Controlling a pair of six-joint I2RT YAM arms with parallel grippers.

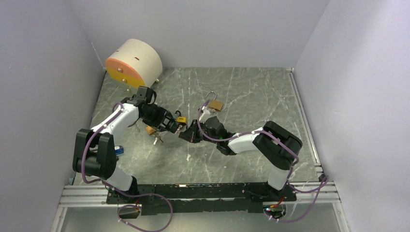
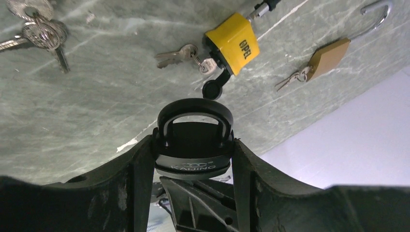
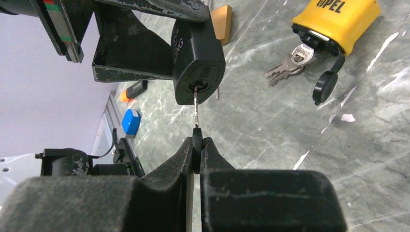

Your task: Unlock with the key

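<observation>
My left gripper is shut on a black KAIJING padlock (image 2: 192, 163), held above the table with its shackle visible in the left wrist view. My right gripper is shut on a key (image 3: 196, 111), whose thin blade points at the keyhole on the padlock's end face in the right wrist view; its tip is at or in the keyhole, I cannot tell how deep. In the top view the two grippers meet near the middle-left of the table.
A yellow OPEL padlock (image 2: 234, 41) with keys, a brass padlock (image 2: 328, 58) and more keys (image 2: 46, 36) lie on the table. A white cylinder (image 1: 138, 60) stands at back left, a blue object (image 3: 130, 122) at left. The table's right part is clear.
</observation>
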